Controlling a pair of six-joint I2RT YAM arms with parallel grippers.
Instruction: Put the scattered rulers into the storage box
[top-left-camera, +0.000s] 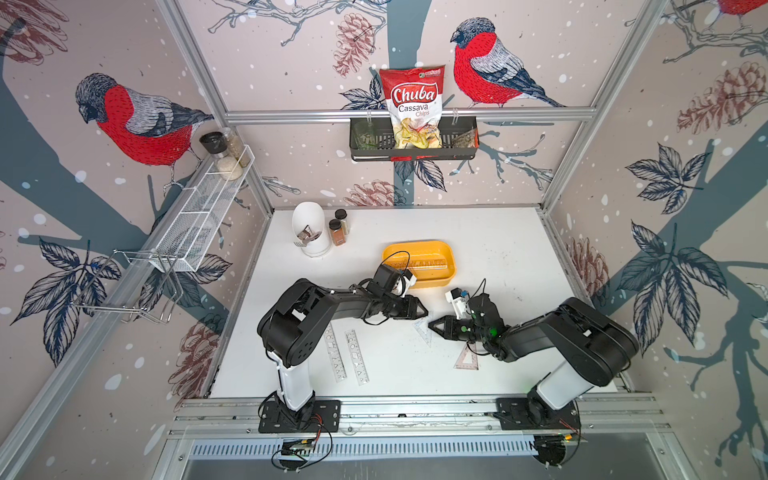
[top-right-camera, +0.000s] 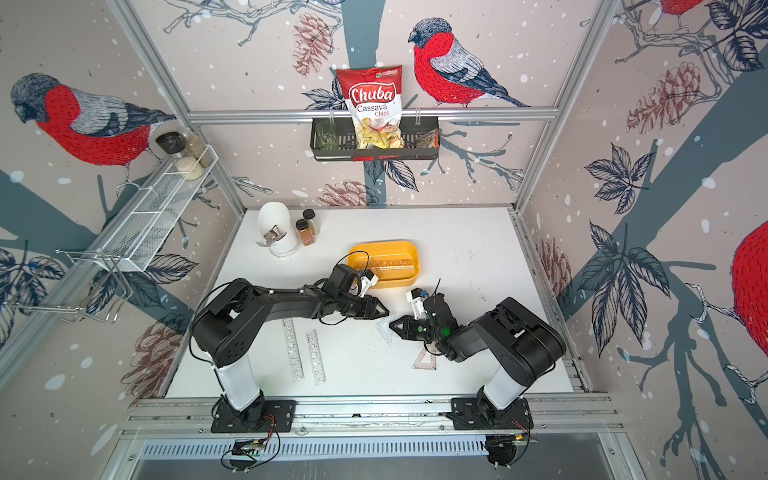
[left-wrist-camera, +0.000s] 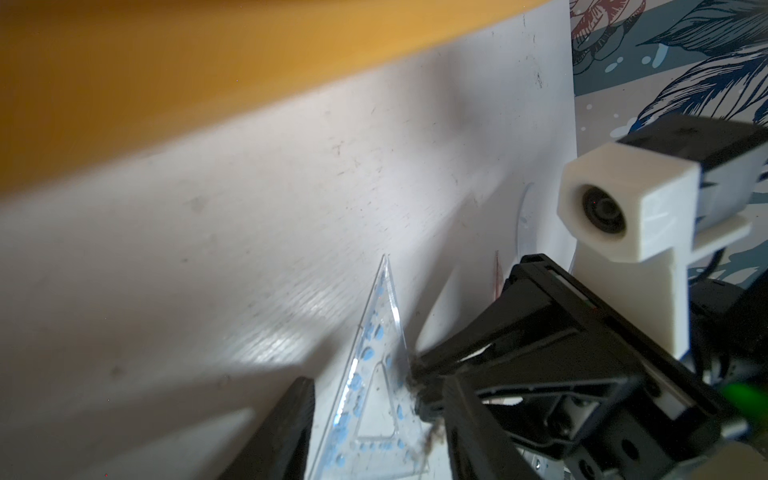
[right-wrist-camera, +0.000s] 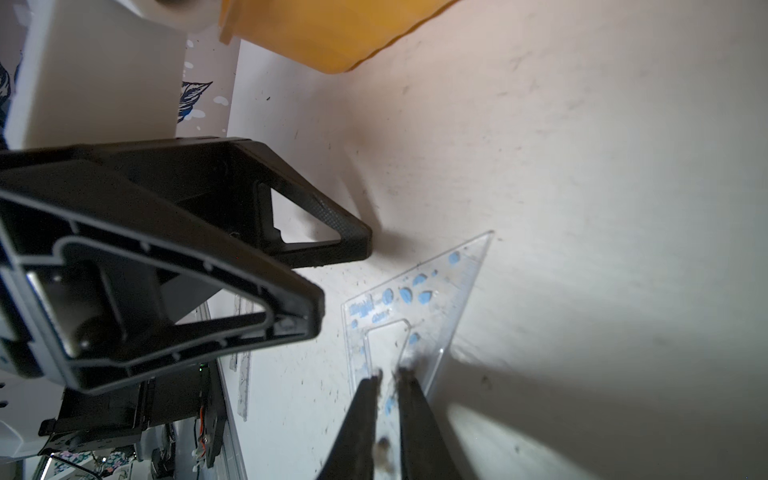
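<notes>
A clear set square with blue marks (left-wrist-camera: 374, 396) shows in both wrist views, and my right gripper is shut on one edge of it. My left gripper stands open, its fingers apart on either side of the set square in the left wrist view. The yellow storage box (top-left-camera: 438, 280) sits behind both grippers with a clear ruler (top-left-camera: 425, 264) inside. Two clear rulers, one (top-left-camera: 334, 353) left of the other (top-left-camera: 357, 357), lie at the front left. A reddish set square (top-left-camera: 467, 360) rests below the right gripper, partly covered by it.
A white holder with utensils (top-left-camera: 310, 228) and two spice jars (top-left-camera: 337, 232) stand at the back left. The two grippers are close together. Free table shows at the back right and front middle.
</notes>
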